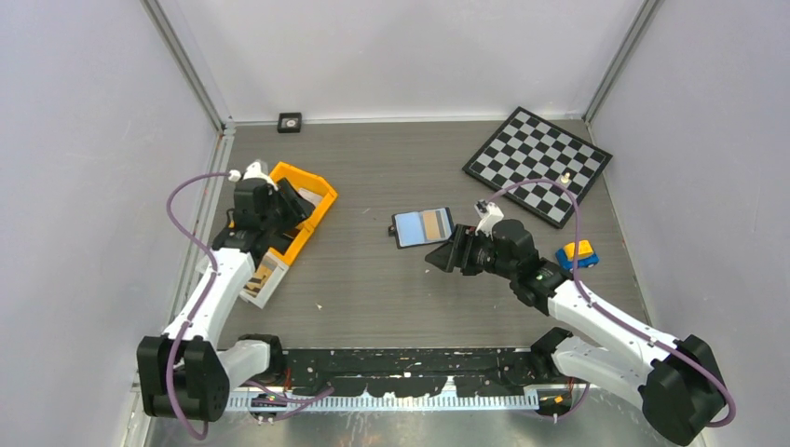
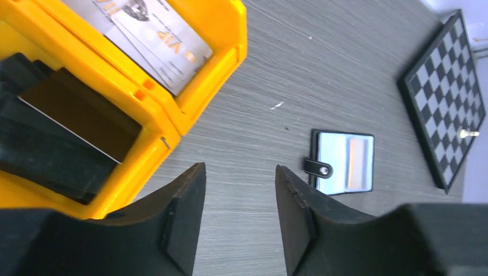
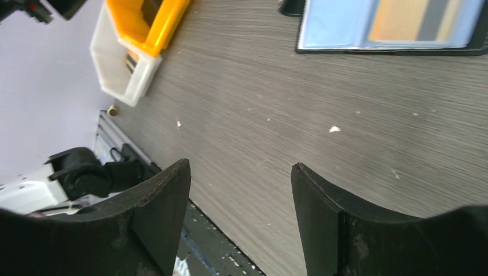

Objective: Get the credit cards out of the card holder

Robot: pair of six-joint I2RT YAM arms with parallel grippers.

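Observation:
The card holder point(image 1: 410, 229) lies on the grey table at the centre, flat, with blue, tan and grey cards showing and a black strap at its left; in the left wrist view it point(image 2: 339, 162) is right of the yellow bins. My left gripper point(image 1: 294, 199) hangs over the yellow bins, fingers apart with nothing between them. My right gripper point(image 1: 447, 253) is just below and right of the holder, open and empty; in the right wrist view the holder point(image 3: 330, 26) is at the top, beyond the fingertips.
Yellow bins point(image 1: 317, 182) with a white bin point(image 1: 265, 289) stand at the left. A chessboard point(image 1: 522, 149) lies back right, a blue-yellow toy point(image 1: 578, 256) right, a small black box point(image 1: 290, 122) at the back. The middle table is otherwise clear.

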